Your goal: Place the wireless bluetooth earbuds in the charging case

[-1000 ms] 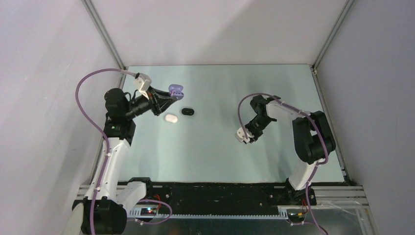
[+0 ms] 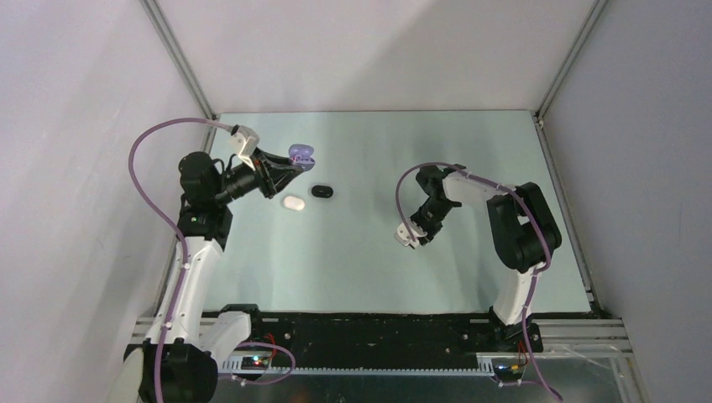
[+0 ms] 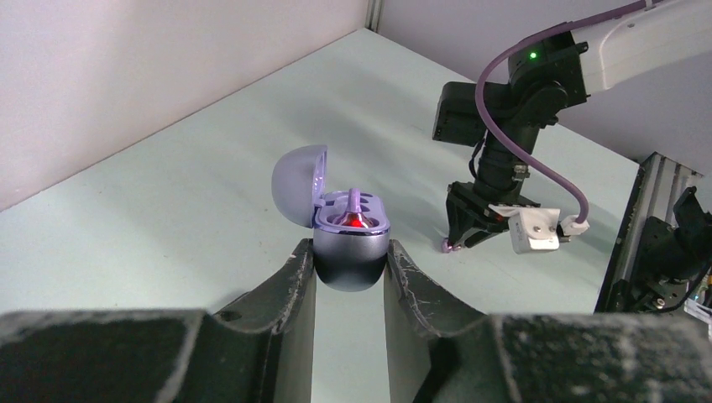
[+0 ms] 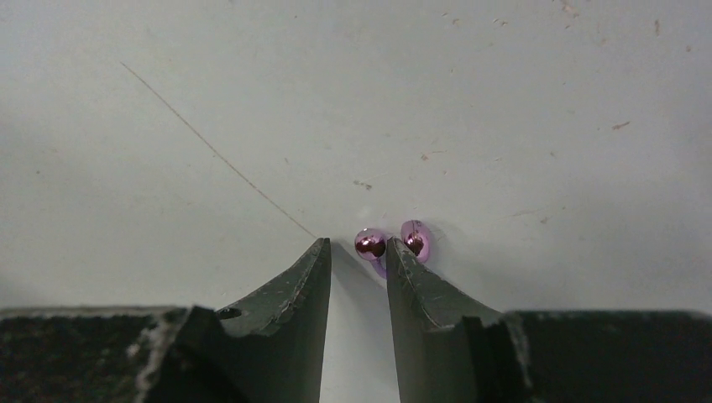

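A lilac charging case [image 3: 351, 252] with its lid up is clamped in my left gripper, held in the air over the table's left part; in the top view it is the case [image 2: 302, 157]. My right gripper is down at the table on the right side, part open. One small shiny lilac-pink clip earbud is at its fingertips: its ball end between the tips, close to the right finger, the other [image 4: 416, 241] end just outside that finger. Neither is gripped.
A white oval case [image 2: 294, 203] and a black oval case [image 2: 321, 191] lie left of centre, below the held case. The middle and back of the table [image 2: 369, 143] are clear.
My right arm has moved leftward, with its gripper staying low at the table. The left arm and the case in it have not visibly moved.
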